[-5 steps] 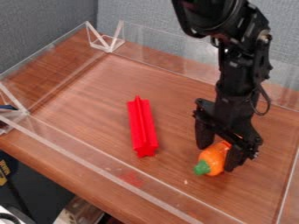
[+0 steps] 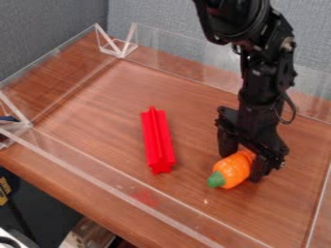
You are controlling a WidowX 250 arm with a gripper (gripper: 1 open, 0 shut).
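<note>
An orange toy carrot with a green tip lies on the wooden table at the right front. My black gripper is down over its upper end, one finger on either side, partly covering it. Whether the fingers are closed on the carrot I cannot tell. A red ribbed bar lies to the left of the carrot, apart from it.
A wooden table with clear low walls holds the objects; its back left is bare. White brackets stand on the back wall. A dark gap lies beyond the near left edge.
Over the last second my gripper rose slightly but is still over the carrot. The carrot has shifted slightly and more of its body shows below the fingers. The red bar is unmoved.
</note>
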